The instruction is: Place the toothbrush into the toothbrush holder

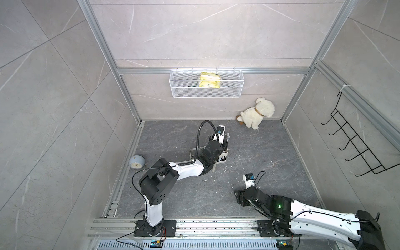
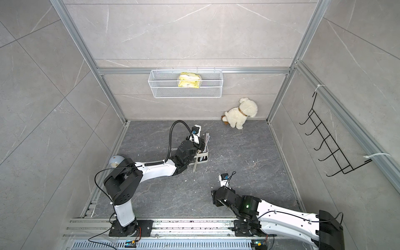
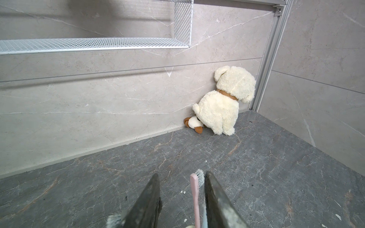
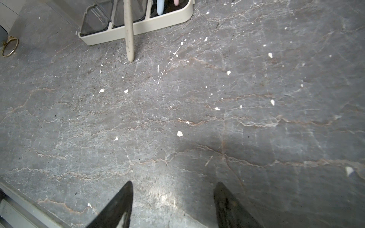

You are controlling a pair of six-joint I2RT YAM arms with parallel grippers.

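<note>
A pale beige toothbrush handle (image 4: 129, 34) slants across the front wall of the off-white toothbrush holder (image 4: 136, 28), its lower end outside the compartments; whether that end touches the table I cannot tell. Blue (image 4: 160, 5) and pink (image 4: 176, 2) handles stand in the right compartment. Above the holder, my left gripper has its fingers apart. A pink brush (image 3: 195, 199) shows upright near its right finger, and a bristled head (image 3: 114, 220) lies left of its left finger. The left arm partly hides the holder from above. My right gripper stands open and empty over bare table.
A white plush dog (image 1: 256, 113) sits at the back right. On the back wall hangs a wire basket (image 1: 183, 91) holding a yellow packet (image 1: 209, 80). A round grey object (image 1: 136, 161) lies at the left. The table's right side is otherwise clear.
</note>
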